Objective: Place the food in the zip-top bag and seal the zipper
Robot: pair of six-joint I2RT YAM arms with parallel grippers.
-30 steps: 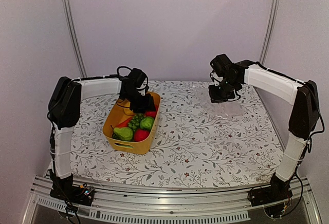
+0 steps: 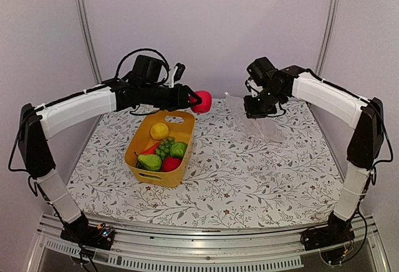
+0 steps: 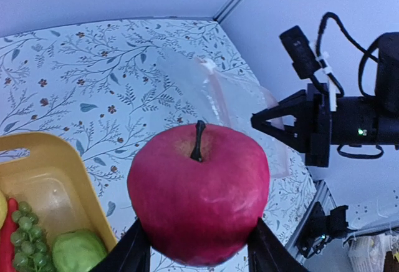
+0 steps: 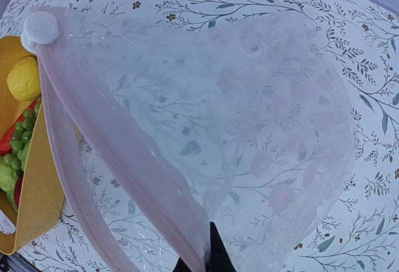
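A red apple (image 3: pixel 198 197) with a dark stem fills the middle of the left wrist view. My left gripper (image 2: pixel 192 99) is shut on it, raised above the table to the right of the yellow basket (image 2: pixel 129 151). The clear zip bag (image 4: pixel 206 110) hangs from my right gripper, which is shut on its rim. The bag's mouth is parted, its pinkish zipper edges apart, with a round white slider (image 4: pixel 42 27) at the far end. Nothing shows inside the bag. In the top view, bag and apple are a short way apart.
Inside the basket lie a yellow fruit (image 2: pixel 159 131), a red pepper (image 4: pixel 9 137), green grapes (image 3: pixel 28 238), a green pepper (image 2: pixel 150 162) and other produce. The front and middle of the patterned table (image 2: pixel 249 184) are bare.
The left gripper has lifted the apple out of the basket and carried it right, toward the bag. My right gripper has shifted slightly left and up, taking the bag with it.
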